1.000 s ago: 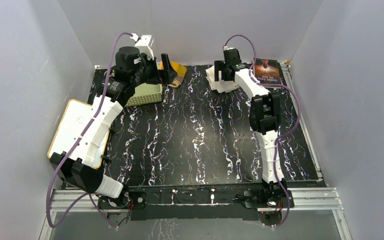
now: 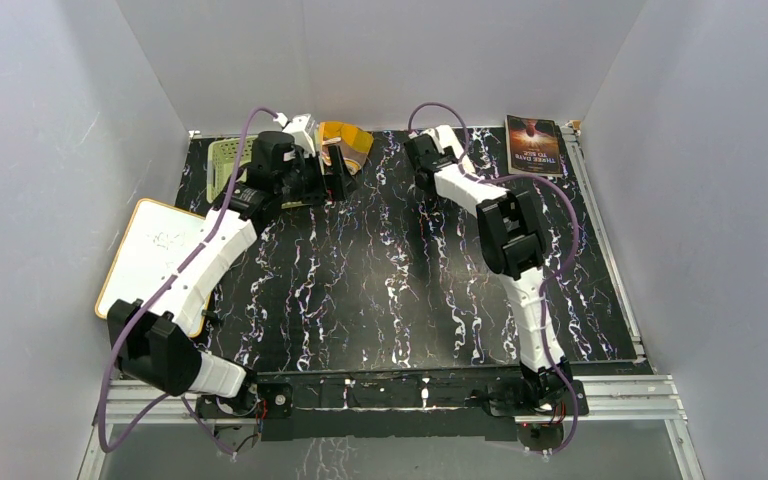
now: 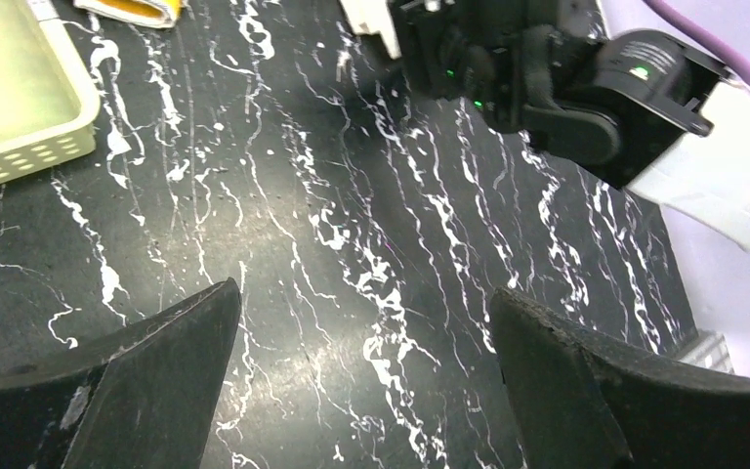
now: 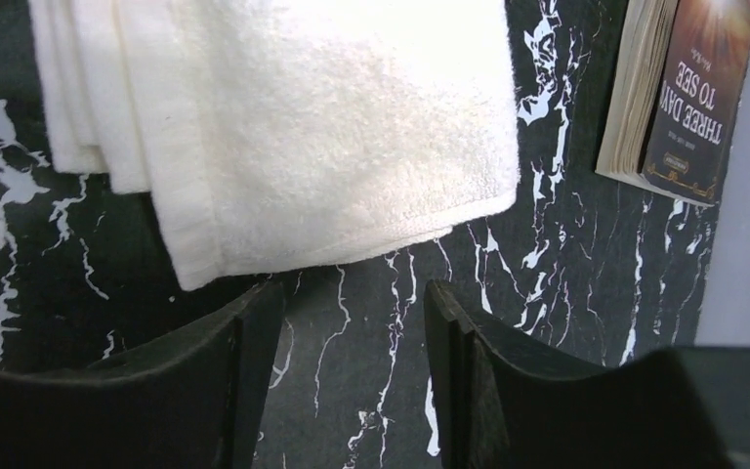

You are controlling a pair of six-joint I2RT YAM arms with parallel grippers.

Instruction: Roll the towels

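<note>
Folded white towels (image 4: 342,117) lie stacked at the back of the table, partly hidden by my right arm in the top view. In the right wrist view my right gripper sits just in front of their near edge, fingers apart with nothing between them. My left gripper (image 2: 336,172) hangs open over the back left, beside the green basket (image 2: 222,168); in the left wrist view only bare marble shows between its fingers.
A book (image 2: 532,145) lies at the back right, a yellow item (image 2: 345,140) at the back left, and a white board (image 2: 150,255) along the left edge. The middle and front are clear.
My right gripper has moved left and toward the front from over the towels. My left gripper has come slightly forward and down from its place near the back.
</note>
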